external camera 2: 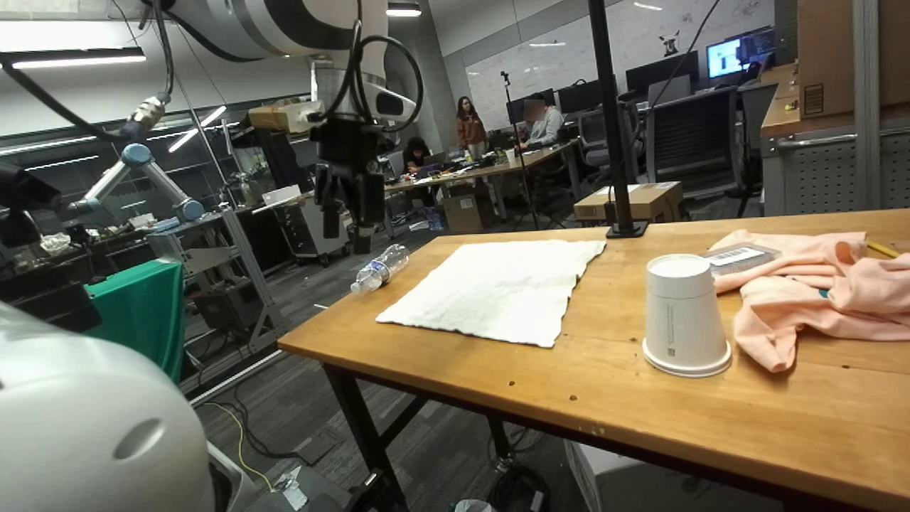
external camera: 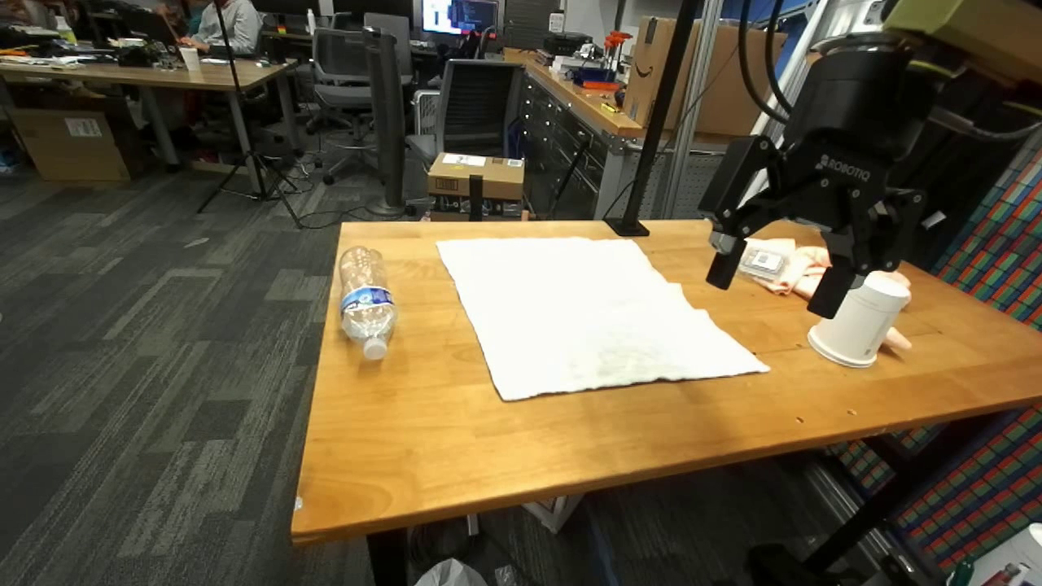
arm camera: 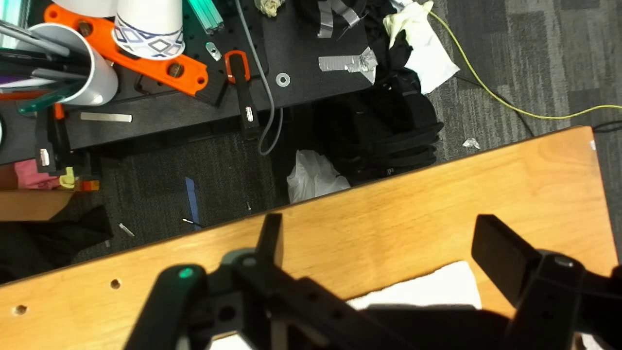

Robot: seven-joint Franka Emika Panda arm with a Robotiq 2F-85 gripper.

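Observation:
My gripper (external camera: 777,288) hangs in the air above the table, open and with nothing between its fingers. In the wrist view its two fingers (arm camera: 502,256) stand wide apart, and between them show bare wood and part of the white cloth (arm camera: 431,291). That cloth (external camera: 586,312) lies flat in the middle of the table. Toward the table's left end a clear plastic bottle (external camera: 368,303) with a blue label lies on its side. On the right a white cup (external camera 2: 684,316) stands upside down, wide rim on the wood.
A peach cloth (external camera 2: 823,290) lies crumpled beside the cup, with a small clear packet (external camera 2: 740,257) on it. A black post (external camera 2: 616,128) rises from the table's far edge. Bare wood (external camera: 440,444) runs along the front.

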